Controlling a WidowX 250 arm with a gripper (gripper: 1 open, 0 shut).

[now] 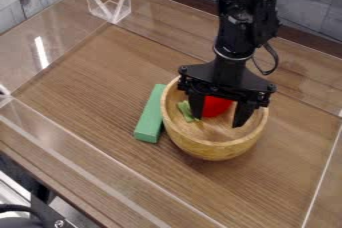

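My black gripper (218, 90) is low over a wooden bowl (211, 147) at the centre right, its fingers spread either side of a red object (211, 105) in the bowl. Whether it grips that object is unclear. A small green and white piece (187, 111) lies left of the red object inside the bowl. A green block (150, 115) lies outside, against the bowl's left side.
The wooden table (80, 112) is clear to the left and in front. A clear plastic item (110, 2) stands near the back left edge.
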